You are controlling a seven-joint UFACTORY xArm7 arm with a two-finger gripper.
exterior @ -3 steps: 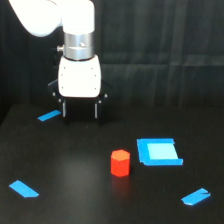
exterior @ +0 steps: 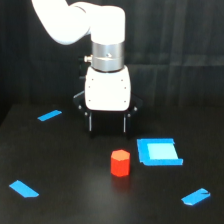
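Observation:
A red block (exterior: 120,163) with a roughly six-sided top stands on the black table, near the middle. My gripper (exterior: 108,125) hangs from the white arm above and a little left of the block in the view. It is open, its two thin fingers wide apart with nothing between them. Right of the block, a pale square (exterior: 160,152) lies framed by blue tape.
Blue tape strips mark the table at the back left (exterior: 50,115), front left (exterior: 24,189) and front right (exterior: 196,197). Otherwise the dark tabletop (exterior: 75,165) looks clear. A black curtain (exterior: 180,60) hangs behind.
The arm and open gripper have moved right and somewhat lower in the view, closer to the red block. The block and the taped square have not moved.

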